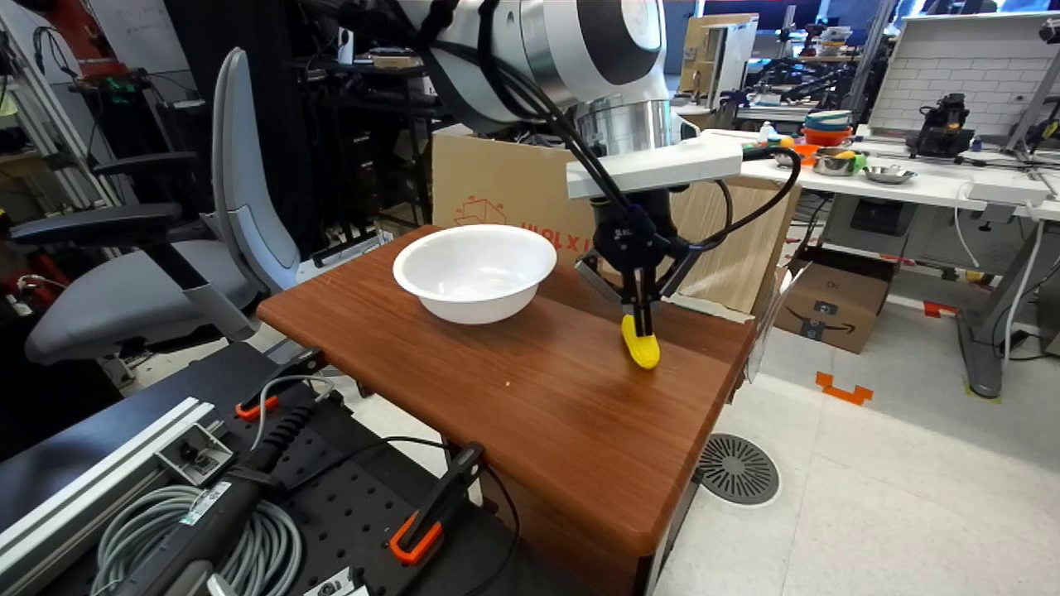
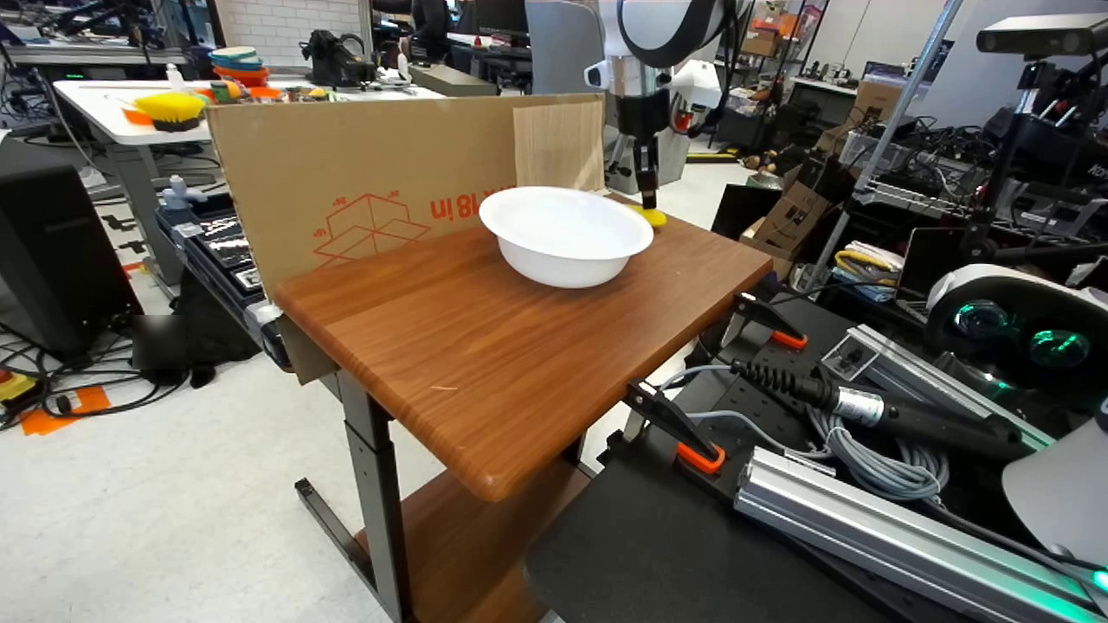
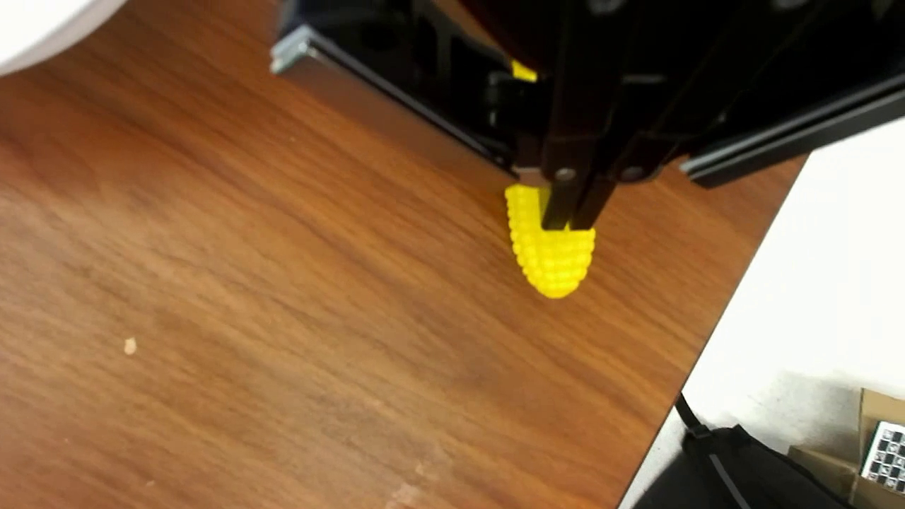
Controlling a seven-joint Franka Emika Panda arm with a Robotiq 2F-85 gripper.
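A yellow corn cob (image 1: 643, 353) lies on the brown table (image 1: 517, 397) toward its right side. My gripper (image 1: 643, 332) points down at the cob, its two fingers drawn close together. In the wrist view the fingertips (image 3: 555, 222) overlap the cob (image 3: 556, 267), whose rounded end sticks out past them. The gap between the fingers looks narrower than the cob; whether they grip any part of it cannot be made out. The cob's other end is mostly covered by the gripper. An empty-looking white bowl (image 1: 477, 273) stands left of the gripper.
Upright cardboard (image 2: 405, 176) lines one edge of the table. Black clamps with orange tips (image 1: 437, 507) sit along the edge toward the black pegboard. Bare tabletop lies in front of the bowl and cob; the table's right edge is close to the cob.
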